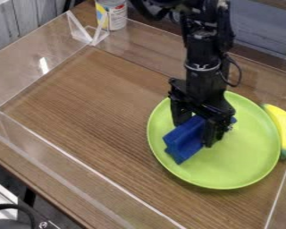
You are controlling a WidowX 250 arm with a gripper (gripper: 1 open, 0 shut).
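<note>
My black gripper (200,120) is down over a green plate (247,159), its fingers around a blue block (184,143) that lies tilted on the plate. The fingers hide part of the block, and I cannot tell whether they are closed on it.
A yellow banana-like object (281,131) lies at the plate's right. A can (111,14) and a white object (86,29) stand at the back left. The wooden table (86,107) is clear on the left.
</note>
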